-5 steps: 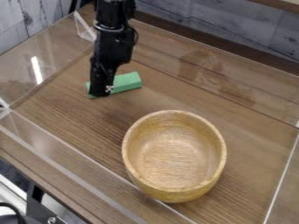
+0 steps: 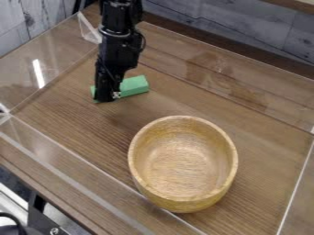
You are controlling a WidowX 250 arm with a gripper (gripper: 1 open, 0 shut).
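Note:
The black arm reaches down from the top of the camera view to my gripper (image 2: 108,90), which is low at the left end of a green block (image 2: 134,84) lying on the wooden table. The gripper's fingers look close together; whether anything is between them is too small to tell.
A round light wooden bowl (image 2: 183,193) stands at the lower right. The table (image 2: 240,101) is otherwise bare to the right and at the left. Cables and dark items lie beyond the table's edge at the lower left.
The gripper has shifted very slightly over the block's left end. The block and bowl look unmoved.

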